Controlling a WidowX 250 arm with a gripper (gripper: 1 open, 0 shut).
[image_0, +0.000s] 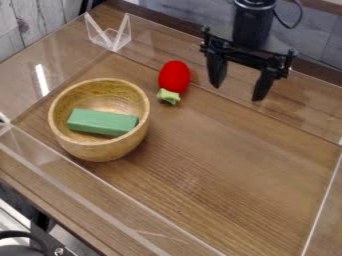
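Note:
The black robot arm (247, 45) stands at the back right of the wooden table, its gripper (243, 68) low and to the right of a red oval object (175, 76). A small light green piece (168, 97) lies just in front of the red object. At the left, a yellow bowl (96, 144) holds a green block (103, 121). The gripper is open.
A clear wire-like holder (104, 32) stands at the back left. The right and front of the table (227, 190) are bare. A grey wall runs along the back.

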